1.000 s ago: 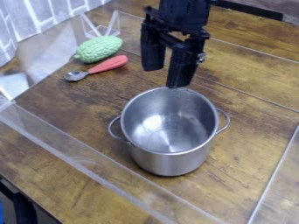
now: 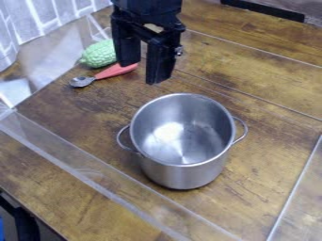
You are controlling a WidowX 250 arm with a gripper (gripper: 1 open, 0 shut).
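My black gripper (image 2: 143, 68) hangs at the top centre of the camera view, fingers pointing down and apart, with no object visible between them. It is over the wooden counter, above and behind a steel pot (image 2: 180, 151) with two wire handles. Behind the gripper at the left lie a green bumpy object (image 2: 98, 54) and a spoon (image 2: 82, 81) with a red handle, the handle partly behind the gripper.
A clear plastic barrier (image 2: 63, 155) runs along the left and front of the work area. A white draped cloth (image 2: 38, 24) is at the top left. The wooden counter is clear to the right.
My gripper has moved left and up, away from over the pot toward the green object and spoon. The pot and other objects have stayed in place.
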